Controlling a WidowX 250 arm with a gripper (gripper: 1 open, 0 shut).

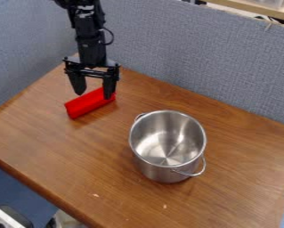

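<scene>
A red bar-shaped object (pixel 87 104) lies diagonally on the wooden table at the left rear. Just over it, the black gripper (pixel 93 82) hangs with its two fingers spread apart, the right one close to the red object's far end. Nothing is visibly held. A steel pot (pixel 168 147) with wire handles stands to the right of centre.
Grey padded panels (pixel 204 53) border the back and left of the wooden table (pixel 96 169). The front and right of the table are clear, and a pale shelf sits at the top right.
</scene>
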